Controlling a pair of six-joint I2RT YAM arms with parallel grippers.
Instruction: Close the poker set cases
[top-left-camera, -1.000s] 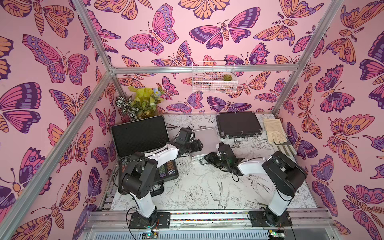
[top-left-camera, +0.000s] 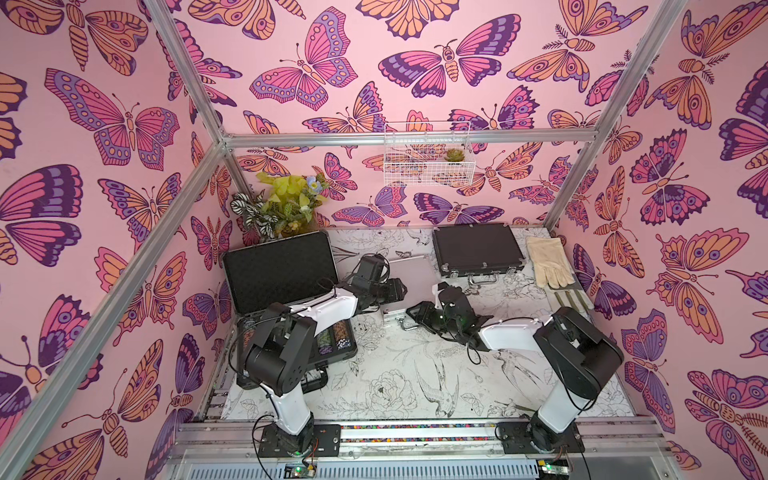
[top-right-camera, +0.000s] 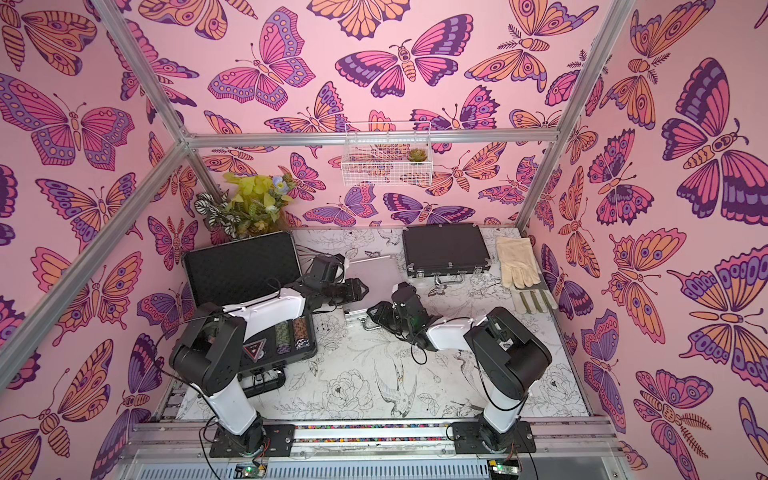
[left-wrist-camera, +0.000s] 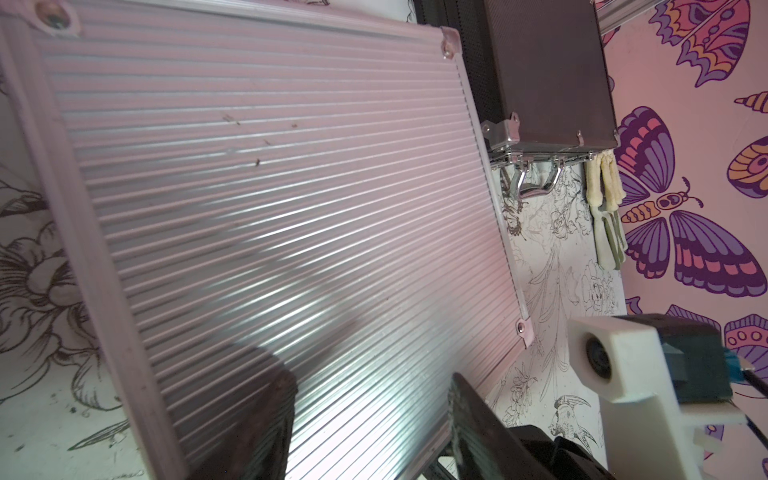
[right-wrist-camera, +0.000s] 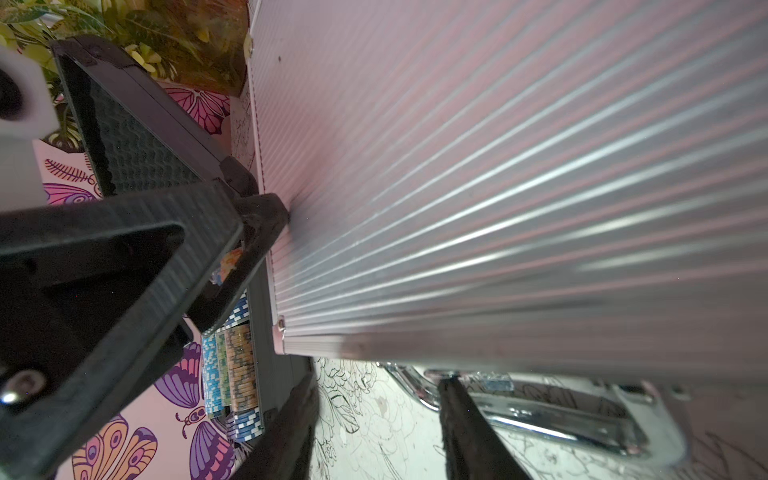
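Observation:
A silver ribbed case lies in the middle between both grippers, its lid down as far as visible; its chrome handle (right-wrist-camera: 544, 416) shows under the front edge in the right wrist view. My left gripper hovers over its top, fingers apart. My right gripper is at its front edge by the handle, fingers apart. The left black case (top-left-camera: 276, 268) stands open with a padded lid and chips inside. A black case (top-left-camera: 477, 248) at the back right is shut.
Beige gloves (top-left-camera: 552, 260) lie at the right edge. A plant (top-left-camera: 284, 204) stands behind the open case. A wire basket (top-left-camera: 428, 168) hangs on the back wall. The front middle of the table is clear.
The right arm has shifted slightly to the right at its elbow. The left arm and the cases show no visible change.

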